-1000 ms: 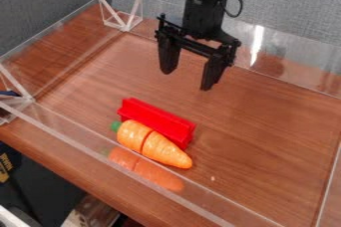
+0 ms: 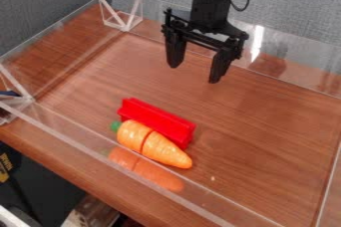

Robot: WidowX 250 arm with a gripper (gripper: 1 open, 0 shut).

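Note:
My black gripper hangs over the back middle of the wooden tabletop, its two fingers spread apart with nothing between them. In front of it, lower in the view, a red elongated block lies on the wood, angled from upper left to lower right. Just beside it, on the near side, lies an orange toy carrot with a green tip at its left end.
Clear plastic walls edge the wooden surface, with white brackets at the back left and left. The right and centre of the surface are clear. Dark floor shows beyond the front left edge.
Over the last second my gripper has shifted slightly, rising a little in the view. The block and carrot have not moved.

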